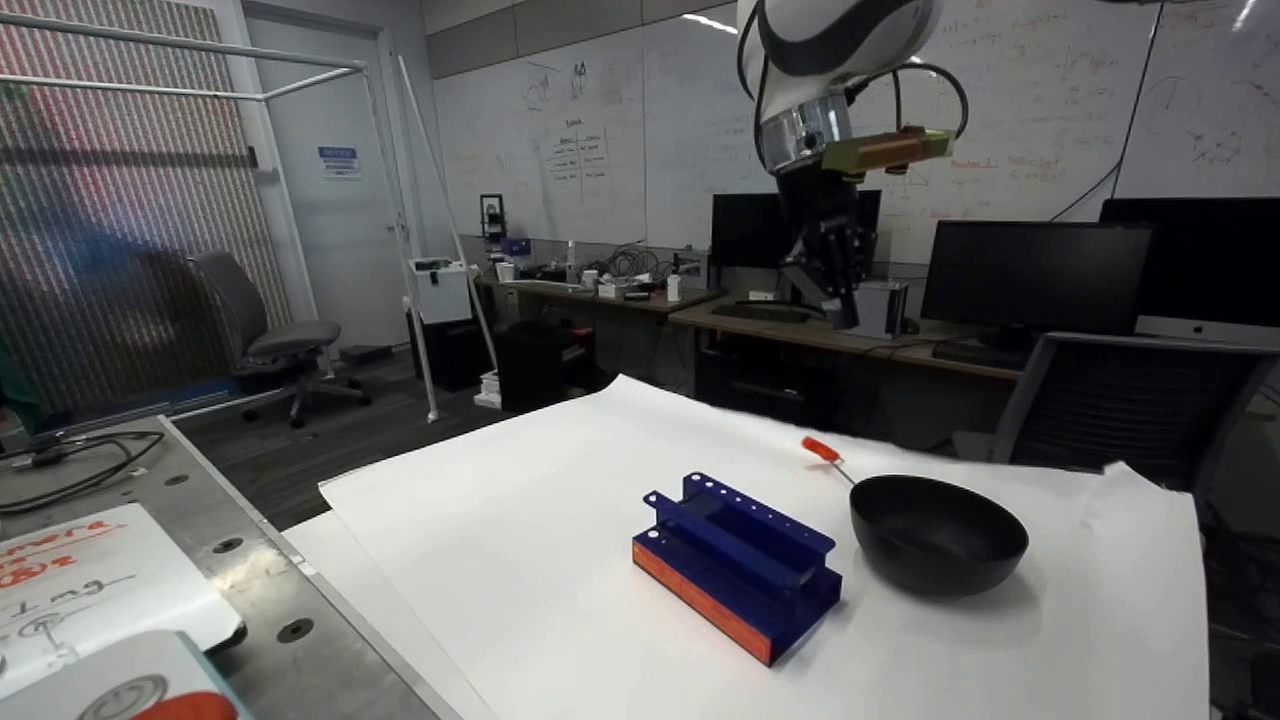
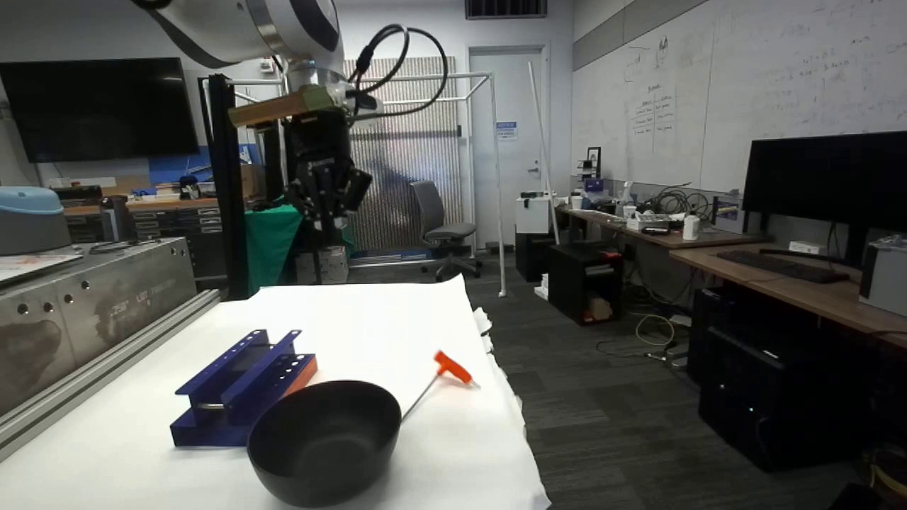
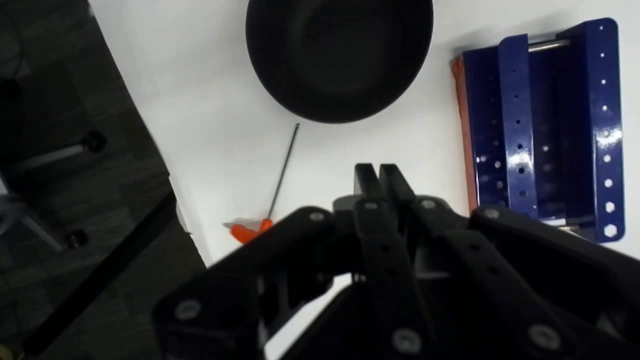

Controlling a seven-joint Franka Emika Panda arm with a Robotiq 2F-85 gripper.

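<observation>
The hex driver with an orange T-handle (image 3: 252,231) lies on the white table, its thin metal shaft (image 3: 283,171) pointing toward the black bowl (image 3: 339,57). In the second exterior view, the orange handle (image 2: 453,367) is near the table edge and the shaft's end passes close to the bowl (image 2: 327,442); whether they touch cannot be told there. The wrist view shows a small gap between them. High above the table, my gripper (image 1: 845,314) is apart from everything on it. Its fingers (image 3: 364,174) are close together, and no object shows between them.
A dark blue metal holder (image 1: 738,558) with rows of holes and an orange side stands beside the bowl, with a narrow gap between them. White tabletop (image 1: 516,528) is clear to the holder's left. The table's far edge is close to the driver's handle.
</observation>
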